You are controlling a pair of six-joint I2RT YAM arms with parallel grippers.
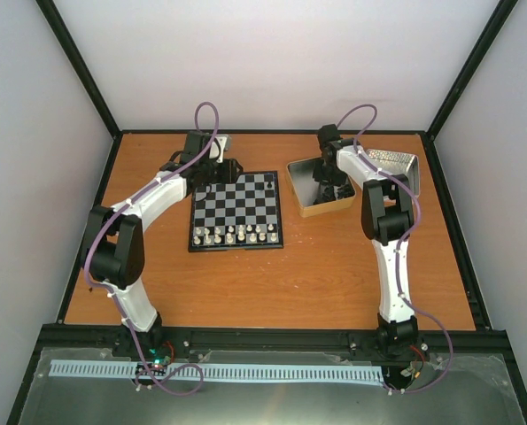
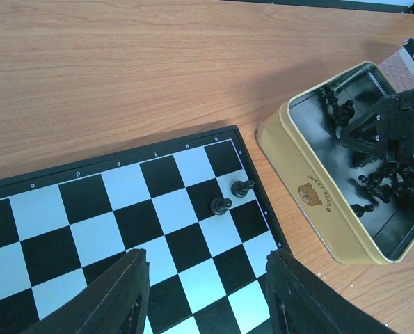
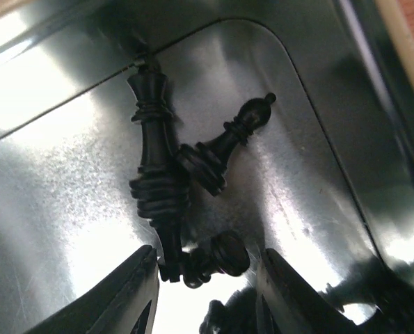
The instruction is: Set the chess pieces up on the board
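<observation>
The chessboard (image 1: 236,212) has white pieces (image 1: 240,232) along its near side and two black pawns (image 2: 220,206) at its far right corner. My left gripper hangs open over the board, nothing between its fingers. My right gripper is open inside the cream box (image 2: 311,191), its fingertips around a small black piece (image 3: 227,254) lying against the base of a long black piece (image 3: 154,167). A black bishop (image 3: 227,142) lies beside them; more dark pieces lie at the lower right.
A silver tray (image 1: 396,161) stands behind the box at the right. The table front (image 1: 272,292) is clear.
</observation>
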